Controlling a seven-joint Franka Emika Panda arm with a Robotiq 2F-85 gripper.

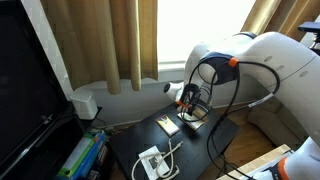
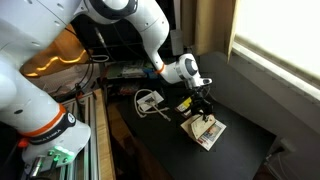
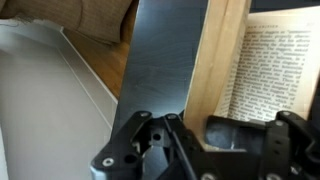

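Observation:
An open book [image 2: 203, 131] lies on the dark table, partly hidden by my gripper [image 2: 203, 108] in the second exterior view. From the wrist, a page of printed text [image 3: 265, 72] shows at the right, bordered by a tan strip [image 3: 212, 65] that runs down toward the gripper. My gripper is shut, at or just over this book; nothing clear shows between its fingers. Whether the tips touch the paper cannot be told. In the first exterior view, the arm's cables partly cover the gripper [image 1: 191, 106].
A white power strip [image 1: 155, 162] with its cable lies on the table [image 2: 170, 138]. Near the gripper is a small yellow item [image 2: 184, 103]. Beyond the table's far side stand a wall and curtain [image 1: 110, 45]. Bare table lies right of the book in the second exterior view.

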